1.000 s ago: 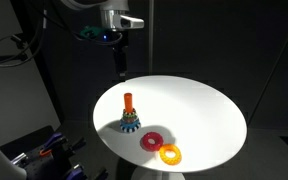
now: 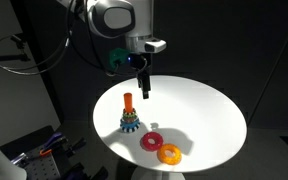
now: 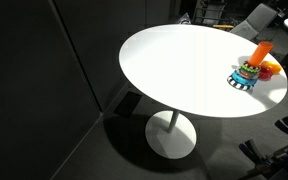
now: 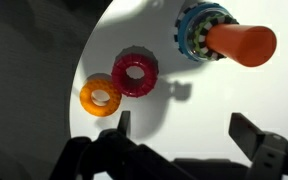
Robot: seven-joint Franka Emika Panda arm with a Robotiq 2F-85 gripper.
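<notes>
An orange post [image 2: 128, 102] rises from a stack of patterned blue and green rings [image 2: 130, 122] on the white round table. Flat on the tabletop, in front and to the right of that stack, lie a red ring [image 2: 152, 142] and an orange-yellow ring [image 2: 169, 154]; in the wrist view the red ring [image 4: 135, 74] and the orange ring [image 4: 100, 97] sit side by side. High above the table hangs my gripper, open, its fingers [image 4: 246, 130] wide apart with only bare tabletop seen between them. The post [image 4: 246, 44] stands off to one side.
Much of the white table [image 3: 174, 70] is bare, mainly toward its back and right in exterior view 1. Its round edge runs close to the two loose rings. Dark floor lies beyond.
The arm has come lower and farther right over the table, bringing the gripper above and right of the post. The stack and both loose rings have stayed in place.
</notes>
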